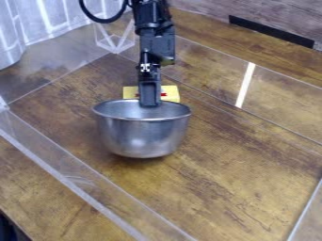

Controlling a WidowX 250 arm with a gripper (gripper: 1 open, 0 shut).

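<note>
A steel bowl (pixel 141 132) hangs by its rim from my gripper, just above the wooden surface in the middle of the view. My gripper (pixel 150 100) reaches down from above to the bowl's rim, its black fingers looking shut, with only the thin rim between them. A yellow object (pixel 169 93) with a red mark lies just behind the bowl, partly hidden by it and by my gripper.
Clear plastic barriers or strips run along the left and right of the work area. A white curtain-like sheet hangs at the top left. The wooden surface to the right and front of the bowl is clear.
</note>
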